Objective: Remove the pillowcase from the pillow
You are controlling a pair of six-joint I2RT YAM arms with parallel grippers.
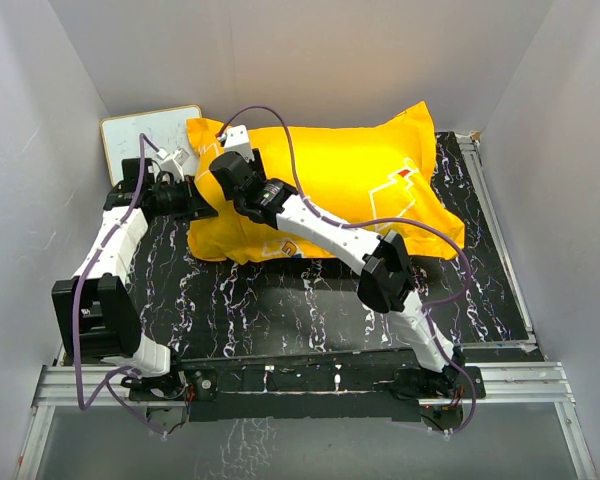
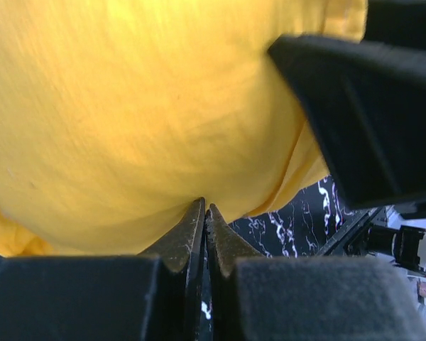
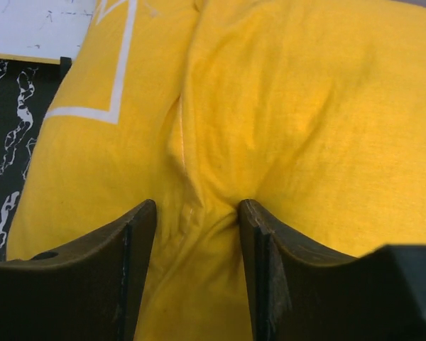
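Note:
The yellow pillowcase (image 1: pixel 350 165), with the pillow hidden inside its bulging shape, lies across the back of the dark table. At its left end my left gripper is shut, its fingertips meeting against the cloth; no fabric shows between them. My right gripper stands over the cloth's left part, its fingers part open. A raised fold of yellow cloth (image 3: pixel 192 156) runs between the spread fingers, not pinched. In the left wrist view, the right arm's black finger (image 2: pixel 334 106) looms close at the upper right.
A whiteboard (image 1: pixel 130 140) lies at the back left, partly under the left gripper's side of the cloth. Grey walls (image 1: pixel 300 60) enclose the table. The dark marbled tabletop (image 1: pixel 280 320) is bare in front of the pillow.

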